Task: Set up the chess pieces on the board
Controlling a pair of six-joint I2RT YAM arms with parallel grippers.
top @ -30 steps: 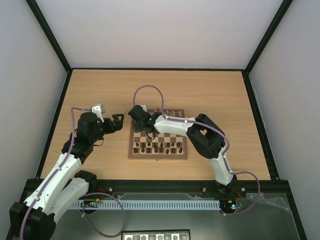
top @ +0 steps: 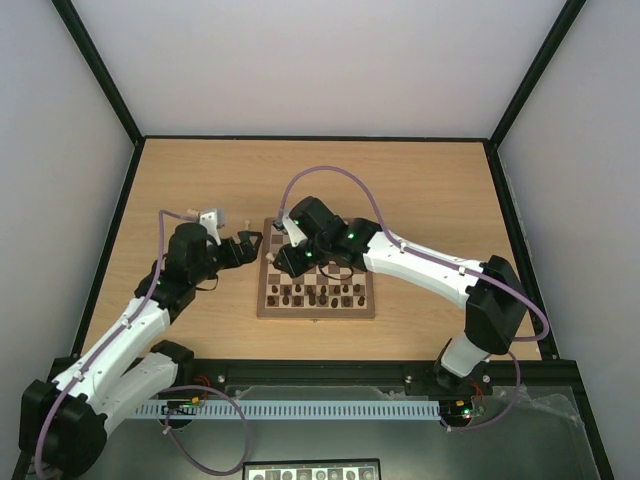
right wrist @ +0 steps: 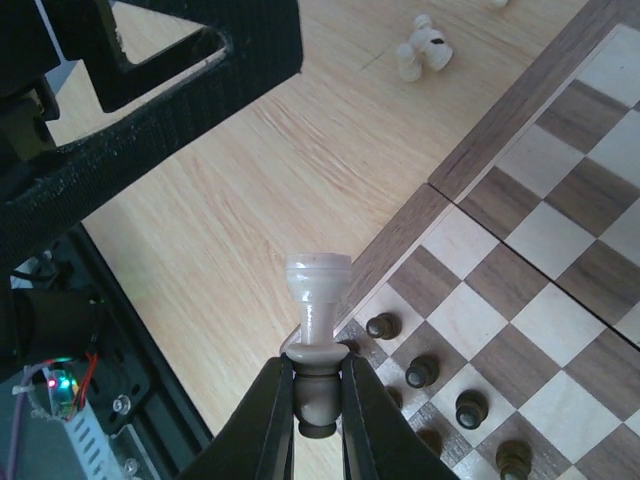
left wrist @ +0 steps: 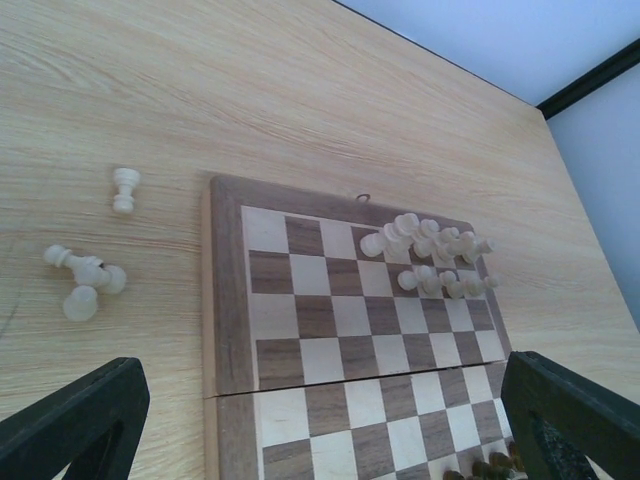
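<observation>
My right gripper is shut on a white chess piece [right wrist: 318,300], its broad end pointing away from the fingers. In the top view the right gripper [top: 281,262] hovers over the left side of the board [top: 317,312]. Just left of the board, my left gripper [top: 255,241] stands open and empty. White pieces [left wrist: 420,235] stand in two rows at the board's far right in the left wrist view. Dark pieces [top: 310,298] line the near side. On the table left of the board are an upright-looking white piece [left wrist: 125,188] and a cluster of white pieces [left wrist: 85,277].
Both grippers are close together near the board's left edge. Bare table [top: 430,190] lies to the right and behind the board. A tray [top: 312,472] sits at the bottom of the top view, outside the table.
The right arm has swung rightward and bent more sharply at the elbow, its gripper rising and shifting nearer the front. My left gripper has edged right towards the board.
</observation>
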